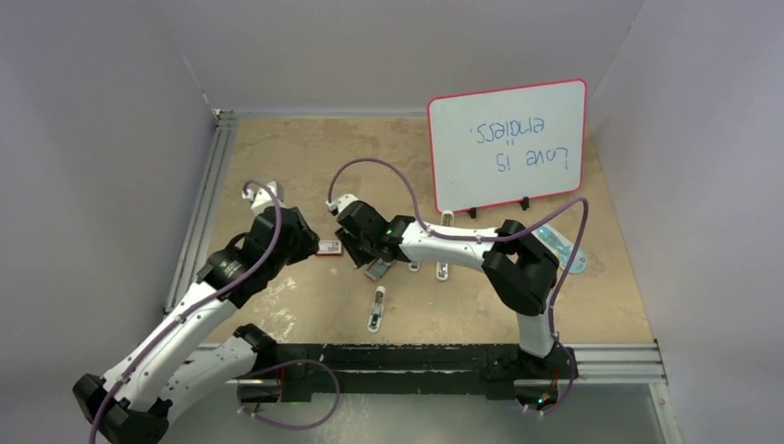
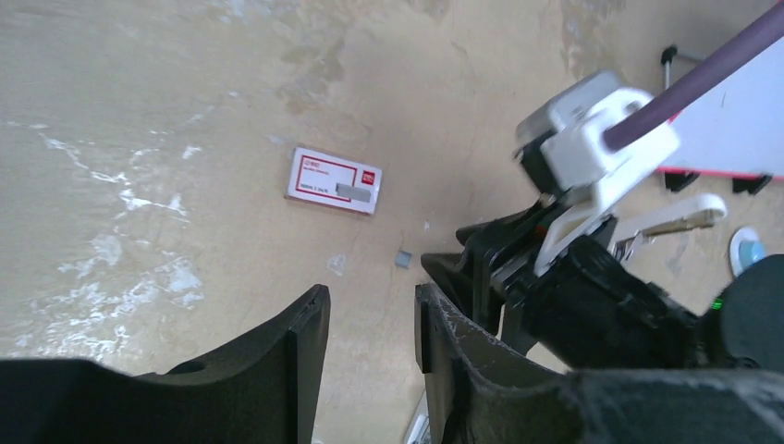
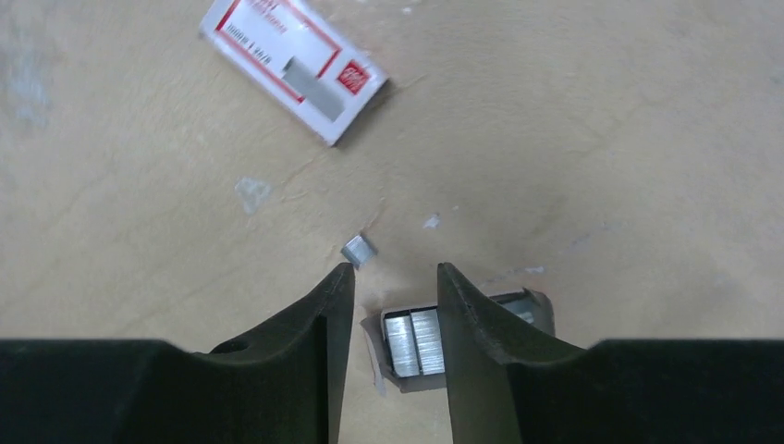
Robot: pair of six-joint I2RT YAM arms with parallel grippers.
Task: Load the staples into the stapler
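Note:
In the right wrist view a grey tray of staples (image 3: 404,345) lies partly behind my right gripper, whose fingers stand apart with nothing held. Just beyond the left fingertip is a small loose staple piece (image 3: 359,249). The red-and-white staple box (image 3: 305,65) lies farther up. My left gripper is open and empty, above bare board; the box (image 2: 334,181) shows beyond it. A white stapler (image 1: 376,309) lies nearest the front edge. Two more, one stapler (image 1: 443,272) and another stapler (image 1: 414,265), sit behind it to the right, partly covered by the right arm.
A whiteboard (image 1: 508,143) with writing stands at the back right. At the right lies a pale blue packet (image 1: 561,250), partly behind the right arm. The two arms are close together near the box. The board's back left is bare.

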